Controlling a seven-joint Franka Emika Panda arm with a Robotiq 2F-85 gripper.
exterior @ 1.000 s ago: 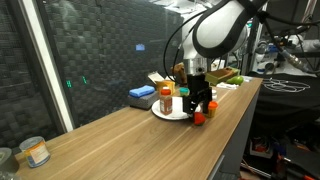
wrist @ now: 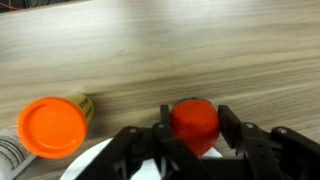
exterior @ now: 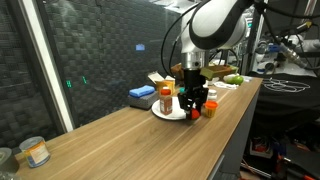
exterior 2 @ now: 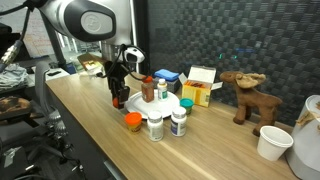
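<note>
A red strawberry with a green top (wrist: 195,125) sits between the fingertips of my gripper, which is shut on it in the wrist view. In exterior view 1, the red item (exterior: 196,113) shows beneath the gripper, at the front of the white plate (exterior: 170,115). Exterior view 2 shows the gripper (exterior 2: 116,92) pointing down beside the plate's rim, with most of the red item hidden by the fingers. Whether its base touches the table cannot be told.
An orange-capped bottle (wrist: 53,127) stands close by. White jars (exterior 2: 155,127) are near the plate; a reddish-brown bottle (exterior 2: 147,91) stands at it. A yellow box (exterior 2: 200,88), moose figure (exterior 2: 256,98) and white cup (exterior 2: 271,144) lie beyond. Much of the wooden table (exterior: 115,150) is clear.
In exterior view 1, the gripper and the red item are slightly further up and left than about a second ago. The plate and the other objects have stayed put.
</note>
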